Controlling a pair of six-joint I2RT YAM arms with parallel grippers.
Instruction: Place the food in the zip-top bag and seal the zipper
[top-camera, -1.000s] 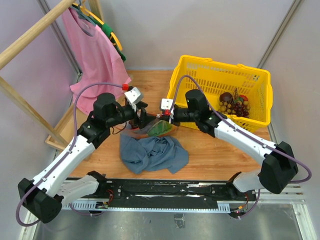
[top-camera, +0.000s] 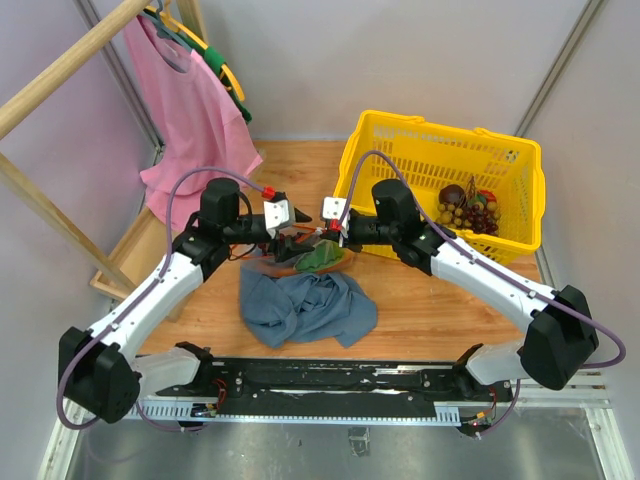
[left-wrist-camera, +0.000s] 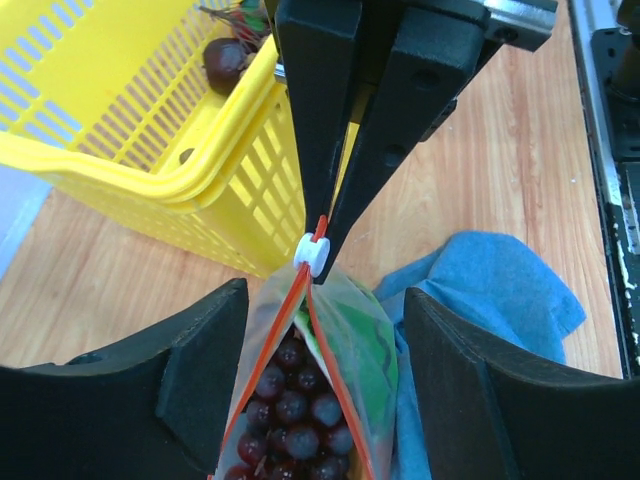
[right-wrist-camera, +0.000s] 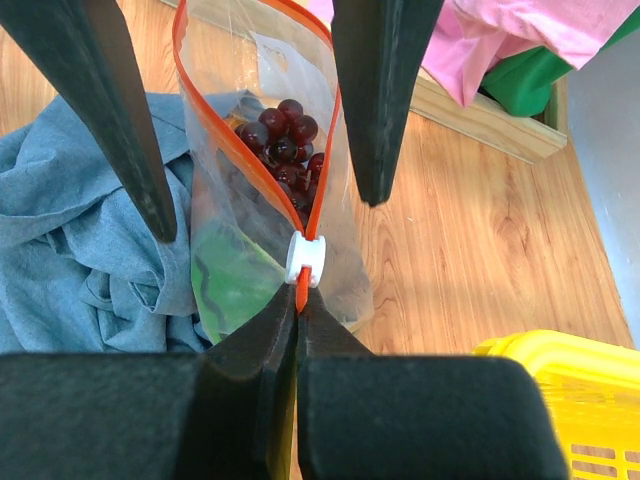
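A clear bag with an orange zip track (right-wrist-camera: 235, 145) stands with its mouth gaping behind the slider; dark grapes (right-wrist-camera: 285, 135) and something green (right-wrist-camera: 230, 280) show inside. The white slider (left-wrist-camera: 312, 254) sits close to the track's end. My right gripper is shut on the orange zip end just beyond that slider. Facing it, my left gripper is open, one finger on each side of the slider and zip, with a gap to both. From above, the left gripper (top-camera: 300, 232) and right gripper (top-camera: 323, 235) nearly meet over the bag.
A yellow basket (top-camera: 520, 180) holding grapes and other food stands close behind the right arm. Crumpled blue cloth (top-camera: 305, 310) lies in front of the bag. At the left, a wooden rack (top-camera: 50, 215) carries a pink garment (top-camera: 185, 110). Bare table lies at front right.
My left gripper has turned and moved a little right, toward the slider and the right gripper, its fingers spread. The right arm and the bag stay where they were.
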